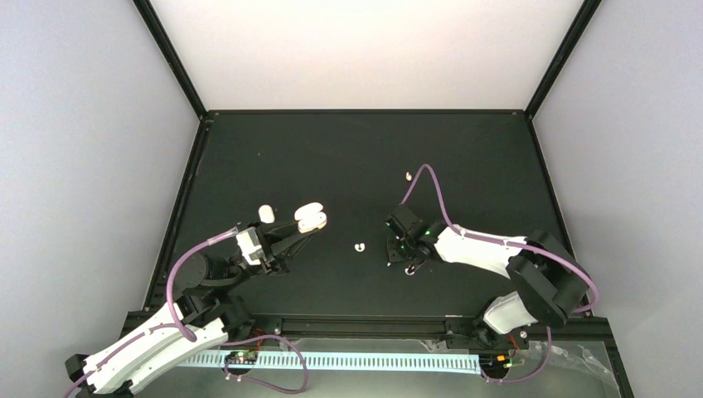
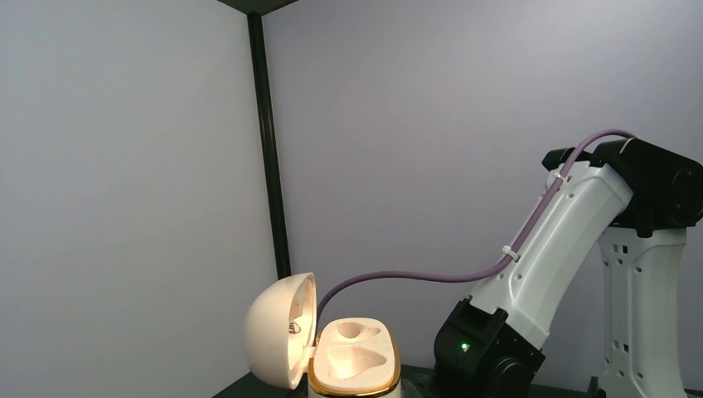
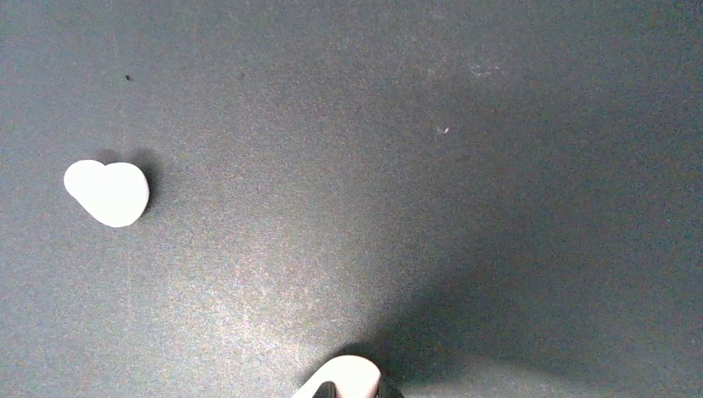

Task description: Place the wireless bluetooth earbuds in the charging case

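Observation:
My left gripper (image 1: 300, 236) is shut on the white, gold-rimmed charging case (image 1: 312, 222), holding it up with lid open. In the left wrist view both wells of the case (image 2: 352, 356) look empty. My right gripper (image 1: 408, 269) points down at a white earbud (image 3: 340, 375) at the bottom edge of the right wrist view; its fingertips barely show there, so its grip is unclear. Another white earbud (image 3: 108, 191) lies on the black mat to the left in that view.
A white oblong piece (image 1: 266, 214) sits left of the case. A small white piece (image 1: 409, 177) lies behind the right arm. The back of the mat (image 1: 332, 149) is clear. Walls enclose the workspace.

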